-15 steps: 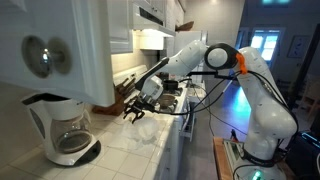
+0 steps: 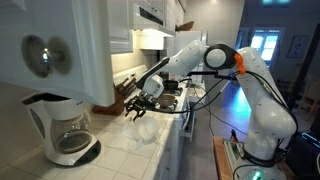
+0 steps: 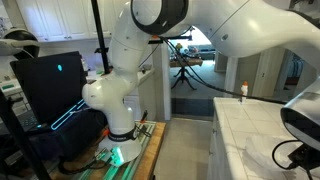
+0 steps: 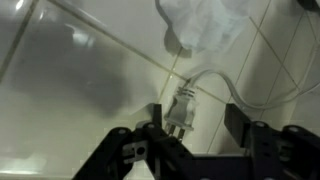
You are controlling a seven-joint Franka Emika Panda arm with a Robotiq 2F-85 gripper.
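A pale plug [image 4: 184, 106] with metal prongs lies on the white tiles in the wrist view, its thin white cord [image 4: 262, 105] curving away to the right. My gripper is over it with its fingers apart, one on each side of the plug. Whether either finger touches it, I cannot tell. Beyond the plug lies a crumpled, whitish, translucent sheet or bag [image 4: 208, 22], also seen on the counter as a white heap [image 2: 146, 130] below the gripper [image 2: 134, 112].
A white coffee maker [image 2: 66, 132] stands on the tiled counter [image 2: 88, 168] to the left in exterior view 1. The stove [image 2: 174, 98] is at the far end. Tiles left of the plug are bare in the wrist view.
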